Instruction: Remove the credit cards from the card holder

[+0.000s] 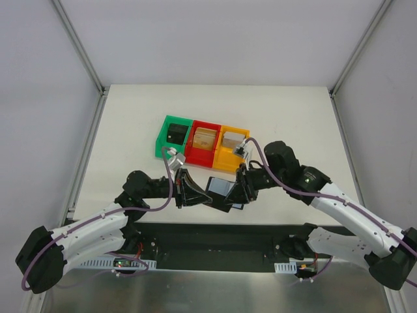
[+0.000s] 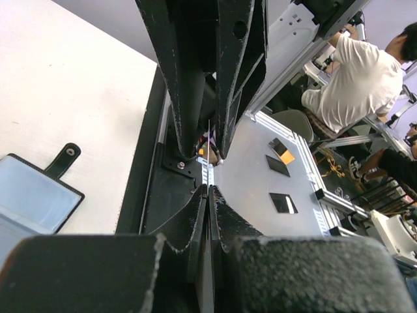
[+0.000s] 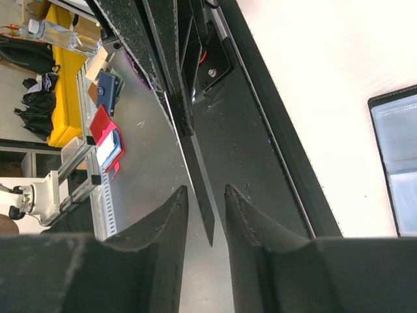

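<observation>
A thin dark card (image 1: 219,203) spans the space between my two grippers, above the table's front edge. My left gripper is shut on one side of the card, seen edge-on as a thin line in the left wrist view. In the right wrist view the dark card (image 3: 195,176) reaches down from the left fingers into the gap of my right gripper, whose fingers (image 3: 174,225) stand apart on either side of it. The card holder, with clear pockets, lies open on the table; part of it is also visible in the right wrist view.
Green (image 1: 171,155), red (image 1: 199,158) and orange (image 1: 226,160) bins stand behind the arms on the white table (image 1: 287,107). Black rail (image 1: 215,233) lies in front of the table edge. Both sides of the table are clear.
</observation>
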